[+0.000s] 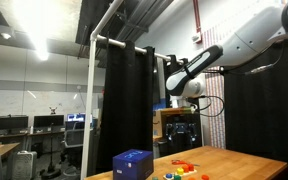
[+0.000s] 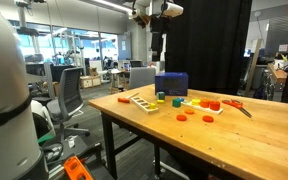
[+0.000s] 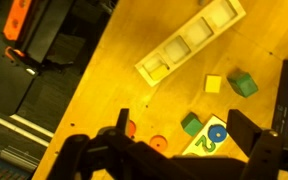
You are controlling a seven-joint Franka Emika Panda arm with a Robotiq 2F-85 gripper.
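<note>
In the wrist view my gripper stands open above the table, its dark fingers spread apart with nothing seen held between them. Past the fingertips lies a wooden tray (image 3: 191,42) with several compartments; a yellow piece (image 3: 159,72) sits in the end one. A yellow block (image 3: 213,83) and a dark green cube (image 3: 242,83) lie loose beside it. Closer in are a green block (image 3: 191,124), a blue disc (image 3: 217,133), a card with a green "2" (image 3: 204,147) and two red discs (image 3: 159,143). The gripper (image 2: 158,58) hangs high over the tabletop in exterior view 2.
A dark blue box (image 2: 171,83) stands behind the blocks. Red-handled scissors (image 2: 234,104) lie farther right. The right part of the wooden table (image 2: 249,135) is bare. The table's edge runs close to the tray.
</note>
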